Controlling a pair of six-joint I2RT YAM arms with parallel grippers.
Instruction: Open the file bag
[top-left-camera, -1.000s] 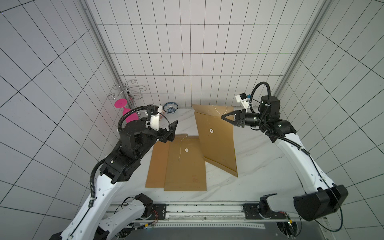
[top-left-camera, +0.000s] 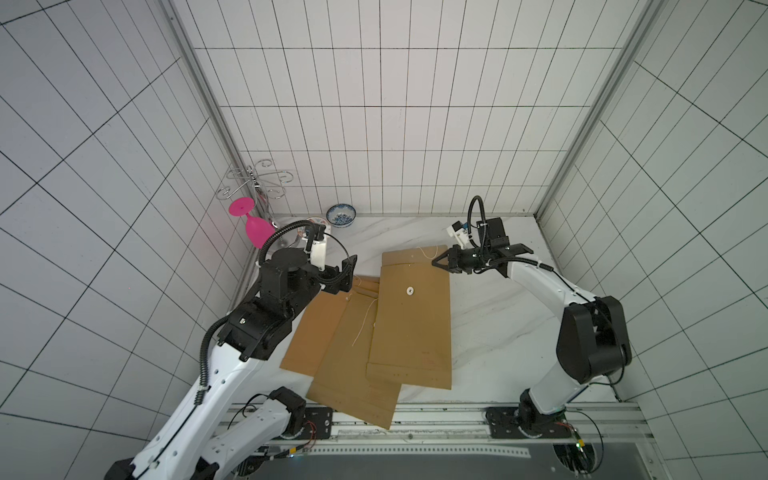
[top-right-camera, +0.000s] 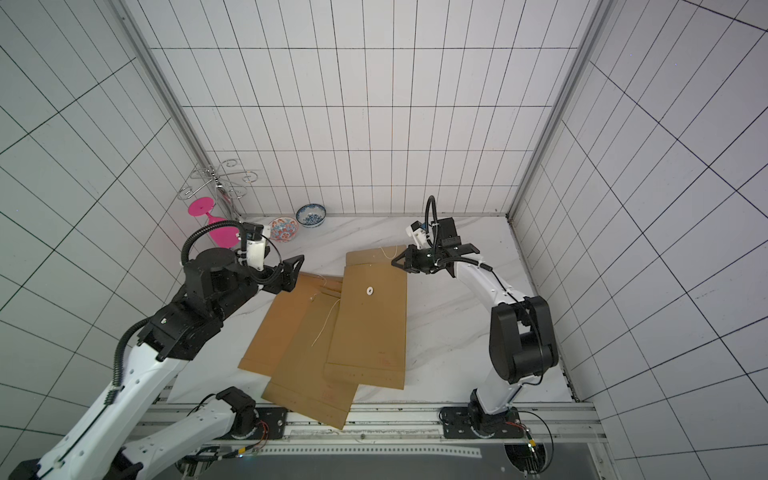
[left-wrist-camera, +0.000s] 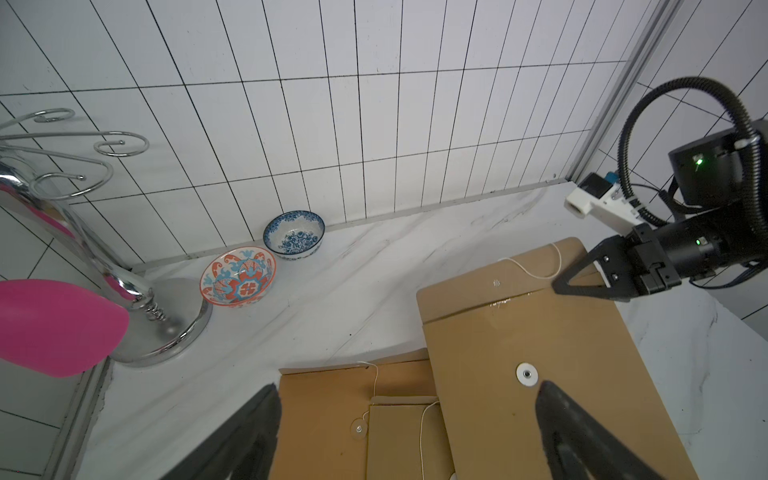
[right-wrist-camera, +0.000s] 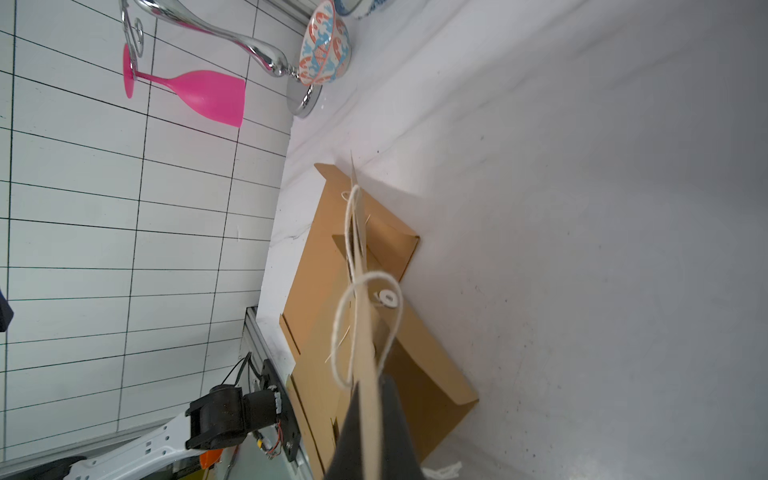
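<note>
A brown file bag (top-left-camera: 412, 328) lies tilted over the other bags, its flap (left-wrist-camera: 500, 276) at the far end with a white string and its round button (left-wrist-camera: 527, 374) facing up. On the flap's right edge, my right gripper (top-left-camera: 436, 261) is shut with the thin card pinched between its fingers. In the right wrist view the bag's edge (right-wrist-camera: 364, 336) runs edge-on from the fingers, a string loop beside it. My left gripper (top-left-camera: 349, 272) stands open above the left bags, nothing between its fingers.
Two more brown bags, one in the middle (top-left-camera: 340, 352) and one at the left (top-left-camera: 308, 340), lie partly underneath. A blue bowl (left-wrist-camera: 294, 234), an orange bowl (left-wrist-camera: 238, 276) and a metal stand with a pink cup (top-left-camera: 257, 228) stand at the back left. White table at the right is clear.
My right gripper has come down and left with the held bag, which was raised and now rests lower over the middle bag. That bag has turned askew. The left gripper has shifted slightly.
</note>
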